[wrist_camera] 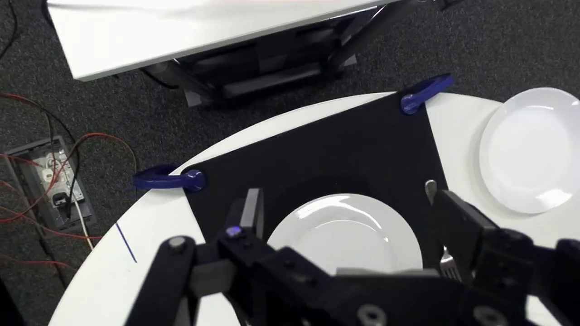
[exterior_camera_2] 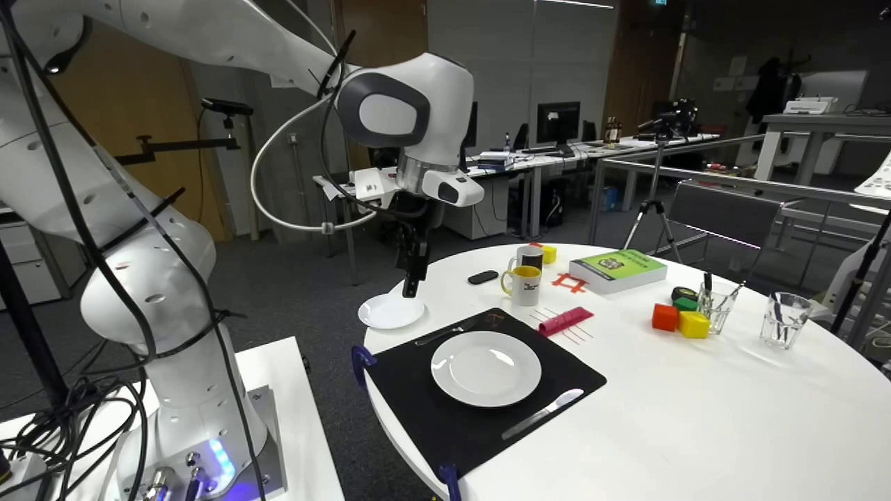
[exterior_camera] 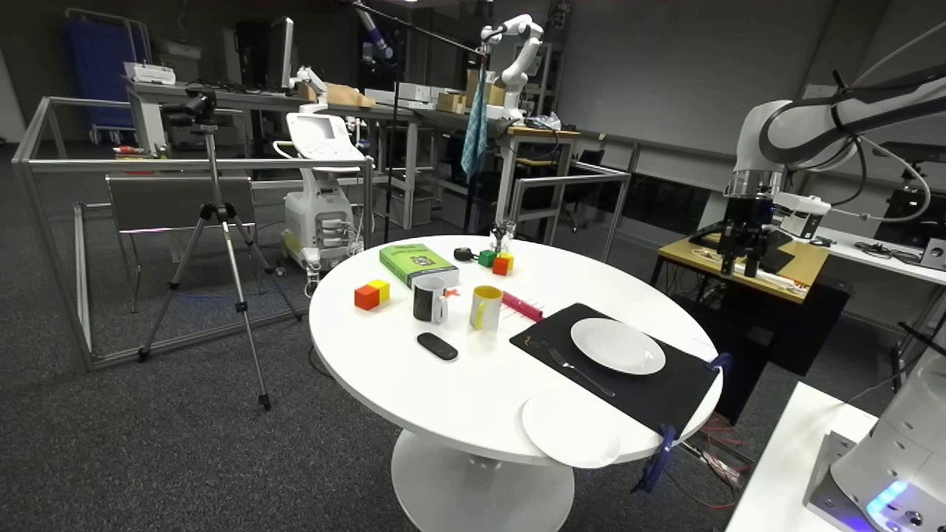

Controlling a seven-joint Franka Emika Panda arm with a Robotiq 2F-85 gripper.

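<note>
My gripper (exterior_camera: pixel 739 266) hangs high above the table's robot side, pointing down. In the wrist view its fingers (wrist_camera: pixel 251 212) stand wide apart, so it is open, with nothing held between them. Well below lies a white plate (exterior_camera_2: pixel 486 369) on the black placemat (exterior_camera_2: pixel 418 398), its near part hidden by the gripper in the wrist view. A fork (exterior_camera: pixel 576 369) lies on one side of that plate and a knife (exterior_camera_2: pixel 543 415) on the other. Off the mat, a second white plate (wrist_camera: pixel 530 149) sits at the table edge.
Blue clamps (wrist_camera: pixel 427 93) rise at the mat's outer corners. Farther away are a yellow-lined mug (exterior_camera_2: pixel 525 287), a dark-and-white mug (exterior_camera: pixel 430 300), a green book (exterior_camera_2: pixel 618 268), coloured blocks (exterior_camera_2: pixel 665 317), glasses (exterior_camera_2: pixel 785 321) and a red roll (exterior_camera_2: pixel 565 321). The table's right front in exterior view 2 is clear.
</note>
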